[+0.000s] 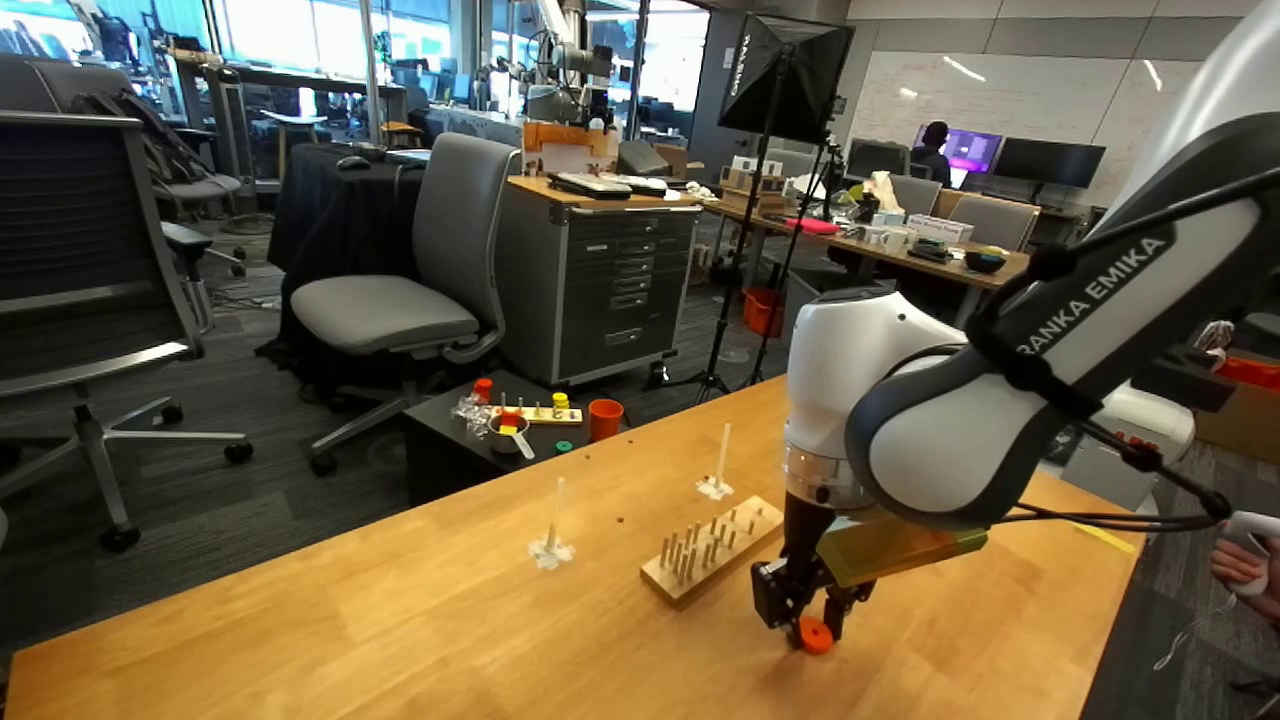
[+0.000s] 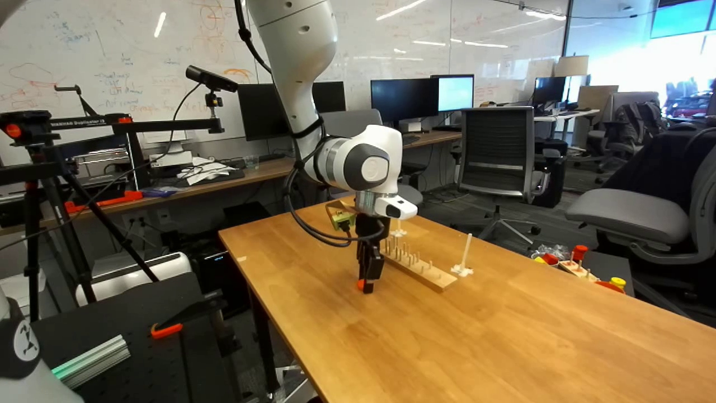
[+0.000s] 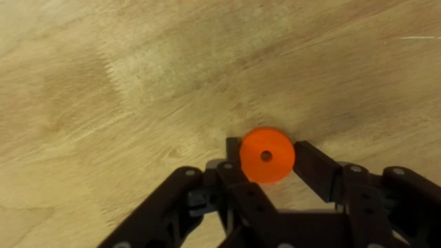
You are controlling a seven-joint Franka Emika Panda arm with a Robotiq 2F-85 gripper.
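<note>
An orange disc [image 3: 256, 165] with a small hole in its centre lies flat on the wooden table. In the wrist view my gripper straddles it, one dark fingertip close against each side. Whether both fingers press on the disc cannot be told. In exterior view 1 the gripper [image 1: 815, 631] is low at the tabletop, with the disc [image 1: 817, 637] between its fingers. From exterior view 2, only a bit of the orange disc [image 2: 360, 285] shows, as the gripper [image 2: 367, 287] covers most of it.
Beside the gripper stands a wooden board [image 1: 679, 588] with several upright pegs. Two thin rods, one nearer [image 1: 554, 516] and one farther [image 1: 723, 456], rise from whitish bases on the table. Open tabletop [image 1: 360, 624] extends to the left.
</note>
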